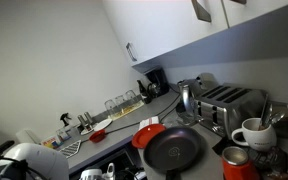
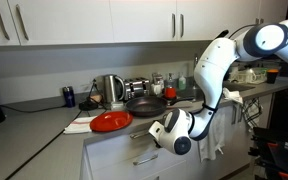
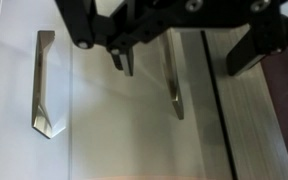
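My gripper is open, its dark fingers spread apart in the wrist view. A metal drawer handle (image 3: 172, 75) shows in the space between them, on a pale front; I cannot tell whether they touch it. To the left is a second metal handle (image 3: 41, 90). In exterior view 2 the gripper (image 2: 159, 132) is by the white drawer fronts, just below the counter edge, and a lower handle (image 2: 145, 158) shows beneath it. Nothing is held.
On the counter above stand a black pan (image 1: 172, 148), a red plate (image 1: 147, 134) and a toaster (image 1: 227, 104). A red mug (image 1: 238, 163) and a white mug (image 1: 254, 133) sit near the right. The left stretch of counter (image 2: 29, 140) holds a black coffee maker and a blue bottle.
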